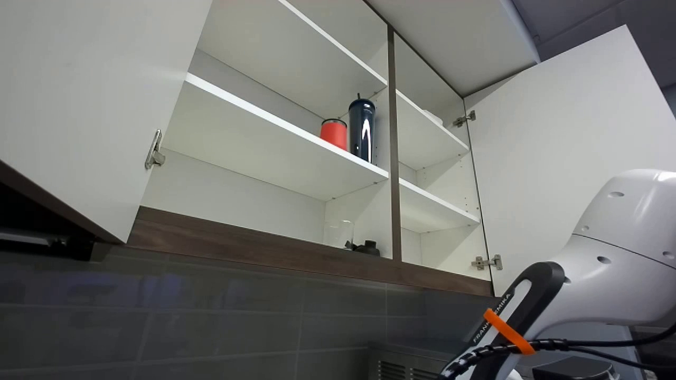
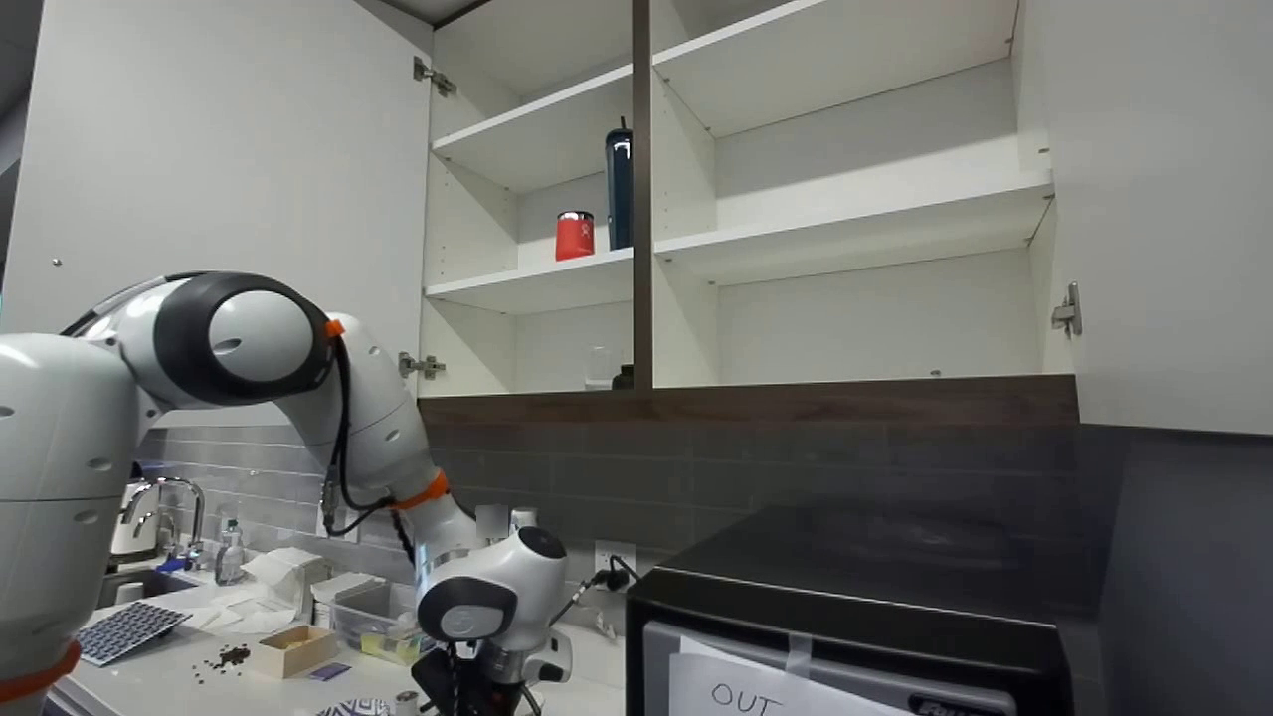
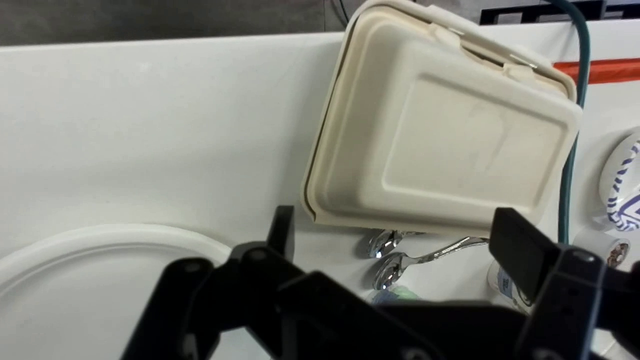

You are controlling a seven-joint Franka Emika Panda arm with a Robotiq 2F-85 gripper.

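Below the wrist camera, my gripper stands open, its two dark fingers wide apart and nothing held between them. A closed cream takeout box lies on the white counter just beyond the fingertips. Two metal spoons rest beside the box's near edge, in the gap between the fingers as seen from above. At the lower left is part of a large white round plate. In the second exterior view the gripper points down low over the counter, its fingertips cut off by the frame.
The upper cabinet's doors stand open, with a red cup and a dark blue tumbler on a shelf. A black microwave stands right of the arm. A green cable runs past the box. Counter left of the box is clear.
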